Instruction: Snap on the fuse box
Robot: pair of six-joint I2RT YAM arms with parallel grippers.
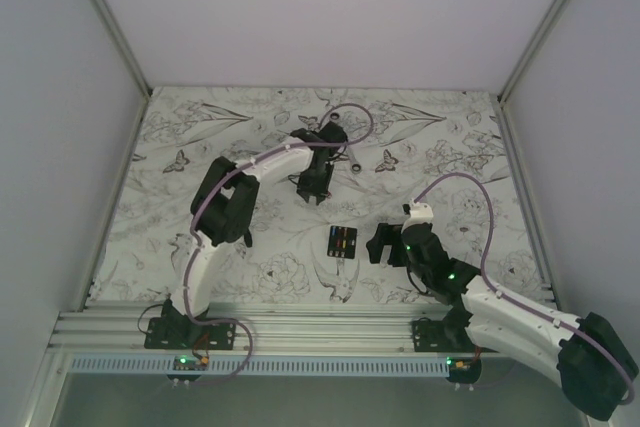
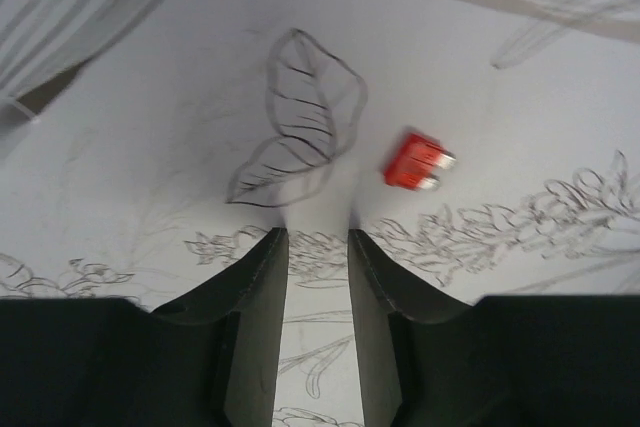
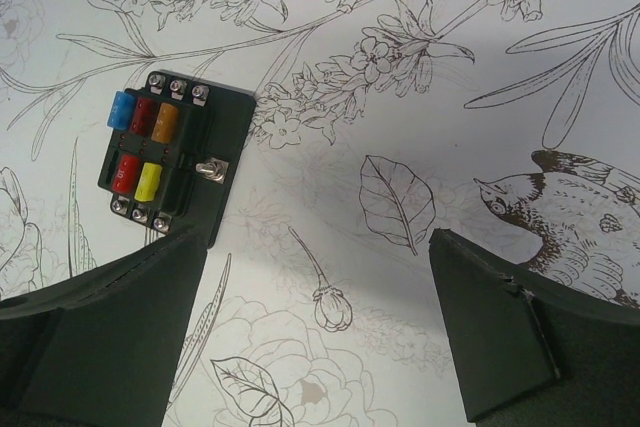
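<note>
The fuse box (image 1: pixel 342 242) lies on the table's front centre; in the right wrist view it (image 3: pixel 227 212) carries coloured fuses and metal terminals. Beyond it, my left gripper (image 1: pixel 313 193) hangs over the table. In the left wrist view its fingertips (image 2: pixel 318 241) stand a little apart, with a small red piece (image 2: pixel 414 161) on the surface just beyond them to the right. My right gripper (image 1: pixel 387 244) is open beside the fuse box, with nothing between its fingers in its wrist view (image 3: pixel 320 247).
A dark object (image 1: pixel 248 237) lies left of centre. A wrench with ring ends lies at the back, partly hidden by the left gripper. Much of the flower-printed table (image 1: pixel 470 117) is bare.
</note>
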